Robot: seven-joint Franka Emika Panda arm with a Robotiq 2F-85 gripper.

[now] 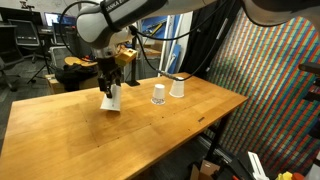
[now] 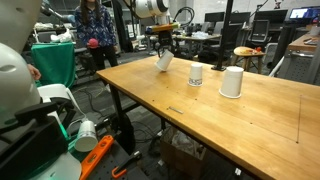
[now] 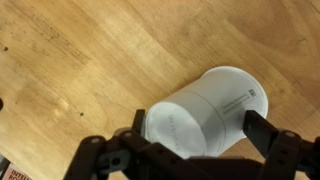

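Note:
A white cup point(image 3: 226, 92) lies between the two fingers of my gripper in the wrist view, one dark finger at each side of it. My gripper is shut on this cup. In exterior view 1 the same cup point(image 1: 111, 100) hangs beneath the gripper point(image 1: 107, 84), over the left half of the wooden table. Exterior view 2 shows the cup point(image 2: 163, 62) tilted under the gripper at the table's far end. Whether its lower edge touches the wood, I cannot tell.
Two more white cups stand upright on the table: a smaller one point(image 1: 158, 94) and a larger one point(image 1: 177, 88) farther right. Bare wood point(image 1: 75, 140) stretches across the table's near part. A screen point(image 1: 260, 80) with red, green and blue stripes rises beyond the table's right end.

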